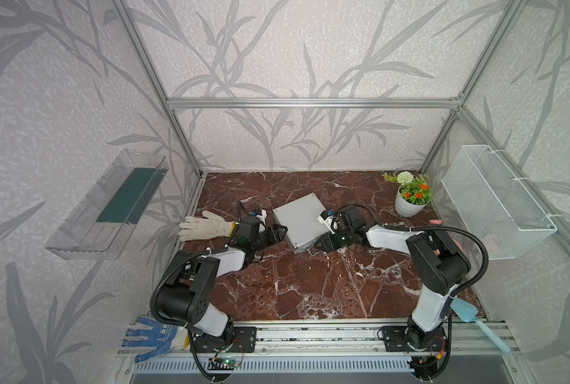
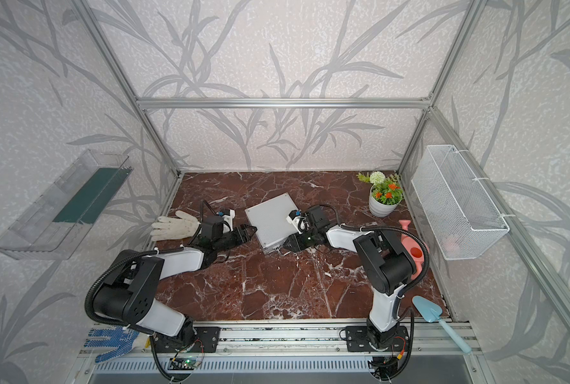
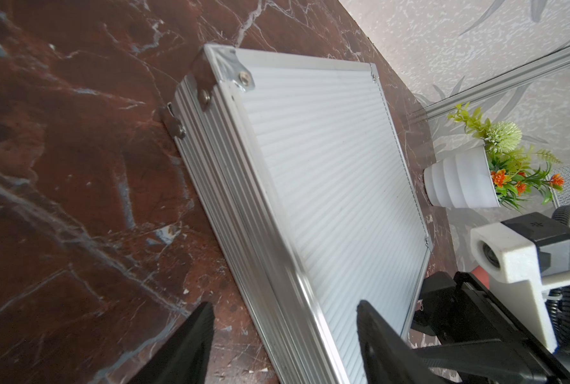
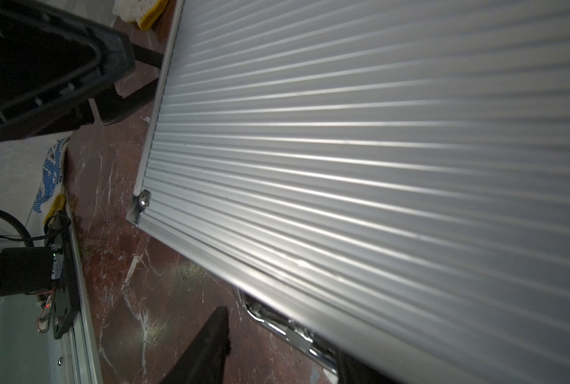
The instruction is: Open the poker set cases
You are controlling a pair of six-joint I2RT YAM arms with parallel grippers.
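Note:
A closed silver aluminium case [image 1: 297, 217] lies flat mid-table, its ribbed lid [image 3: 329, 179] facing up. My left gripper is open at the case's left side, its fingers either side of the side edge, apparently not touching it. My right gripper [image 1: 324, 242] is at the front right of the case; in the right wrist view its fingertips sit low beside the front edge, by a metal handle [image 4: 288, 332], partly hidden under the lid's edge. How far it is open is unclear.
A white glove [image 1: 201, 225] lies left of the case. A potted plant [image 1: 409, 198] stands at the back right, a pink watering can [image 2: 413, 256] on the right. Wire baskets [image 1: 496, 198] hang on the walls. The table's back and front middle are clear.

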